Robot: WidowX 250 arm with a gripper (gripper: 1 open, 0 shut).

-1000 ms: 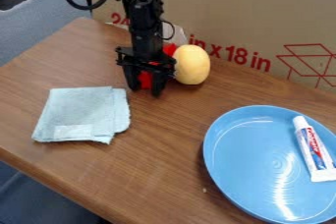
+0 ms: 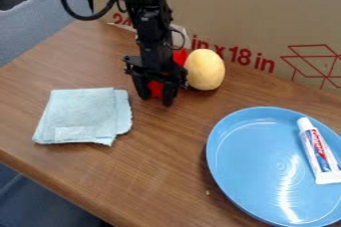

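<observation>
My black gripper point(image 2: 156, 84) is low over the table at the upper middle, shut on a red object point(image 2: 156, 91) that is mostly hidden behind it. A yellowish oval object point(image 2: 205, 70), like a potato or mango, sits just right of the gripper. A folded pale blue-grey cloth point(image 2: 82, 115) lies to the left. A toothpaste tube point(image 2: 318, 151) lies on the right side of a blue plate point(image 2: 258, 173) at the lower right.
A large cardboard sheet point(image 2: 273, 27) with red print stands along the back of the wooden table point(image 2: 127, 181). The table's left edge drops to a grey area. Bare table lies between the cloth and the plate.
The gripper and arm have shifted slightly to the right since a second ago. The cloth, plate and tube are unchanged.
</observation>
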